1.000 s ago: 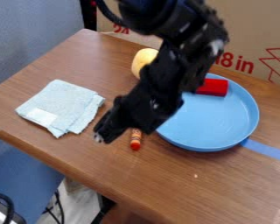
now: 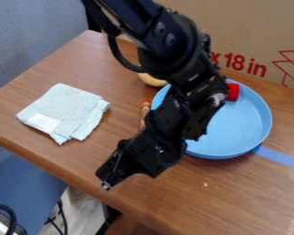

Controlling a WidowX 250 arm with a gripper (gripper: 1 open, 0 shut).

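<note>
My black gripper (image 2: 110, 173) reaches down over the front of the wooden table, right of a folded pale blue cloth (image 2: 63, 112); I cannot tell whether it is open or shut. Behind the arm, a blue plate (image 2: 241, 128) holds a red object (image 2: 233, 90), partly hidden. An orange stick-like object (image 2: 144, 110) shows only in part beside the arm. A yellow object (image 2: 151, 80) is mostly hidden at the back.
A cardboard box (image 2: 254, 37) stands along the back. Blue tape (image 2: 285, 160) runs right of the plate. The table's front left edge drops away to the floor. Bare wood (image 2: 223, 197) lies at front right.
The arm has moved down and toward the front, now covering more of the orange stick, the yellow object and part of the red one. The cloth and plate are unmoved.
</note>
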